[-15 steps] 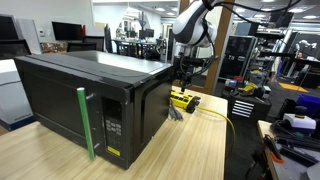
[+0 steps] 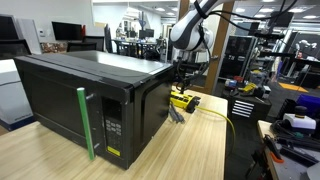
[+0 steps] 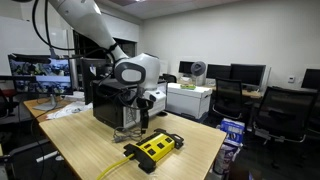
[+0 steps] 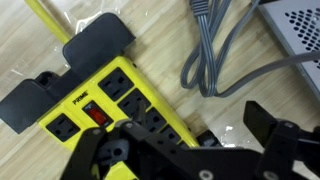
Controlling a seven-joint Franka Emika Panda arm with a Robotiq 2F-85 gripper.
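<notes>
A yellow power strip (image 4: pixel 112 118) with black ends and several outlets lies on the table in the wrist view. Beside it, a looped grey power cord (image 4: pixel 205 75) rests on the wood, apart from my fingers. My gripper is open, fingers spread wide at the bottom of that view, with nothing seen gripped. In exterior view 2 the gripper (image 3: pixel 142 127) points down near the cord, behind the power strip (image 3: pixel 155 149). The black microwave (image 2: pixel 95 100) fills the left of exterior view 1, and the arm reaches down past its far end.
Part of a perforated metal panel (image 4: pixel 297 25) stands at the wrist view's upper right. A yellow cable (image 2: pixel 227 118) runs from the strip along the table (image 2: pixel 190 150). Bare wood lies in front of the microwave; the table's right edge is close to the cable.
The arm has shifted slightly towards the microwave and its hand sits a little lower. Strip, cord and microwave look unmoved.
</notes>
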